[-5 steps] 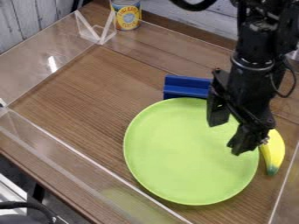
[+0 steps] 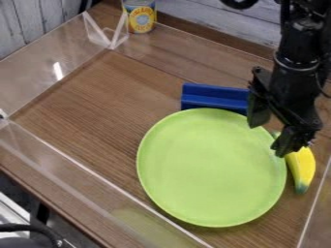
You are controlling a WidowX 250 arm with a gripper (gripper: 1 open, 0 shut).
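Note:
A black robot gripper hangs at the right, open, over the upper right edge of a large light-green plate. A yellow banana lies right of the plate, its upper end partly behind the gripper. A blue rack-like object sits behind the plate, partly hidden by it and the gripper.
The wooden table is clear to the left. A can stands at the back left. Clear plastic walls run along the left and front edges.
The gripper has moved rightward and slightly up, away from the plate's middle and toward the banana. The objects look unmoved.

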